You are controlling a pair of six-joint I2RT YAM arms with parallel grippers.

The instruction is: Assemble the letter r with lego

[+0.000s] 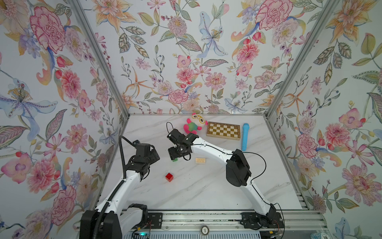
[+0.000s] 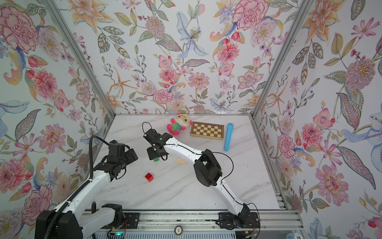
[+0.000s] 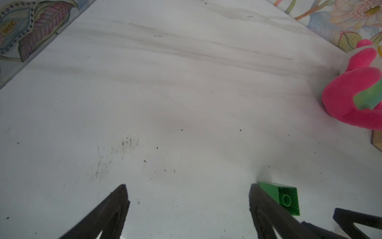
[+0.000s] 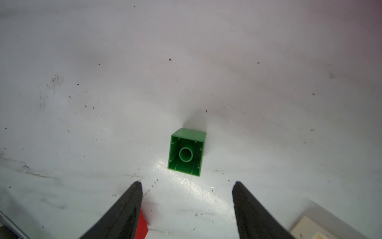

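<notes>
A dark green brick lies with its hollow underside showing in the right wrist view. Above it is my right gripper, open, its fingers apart with nothing gripped; in the top left view the gripper partly covers the brick. My left gripper is open and empty over bare table to the left, with the green brick beyond its right finger. A red block sits in front of both grippers. The cream brick lies right of the green one.
At the back stand a pink plush toy, a checkered board and a blue microphone-like object. My right arm crosses the middle of the table. The front centre is clear.
</notes>
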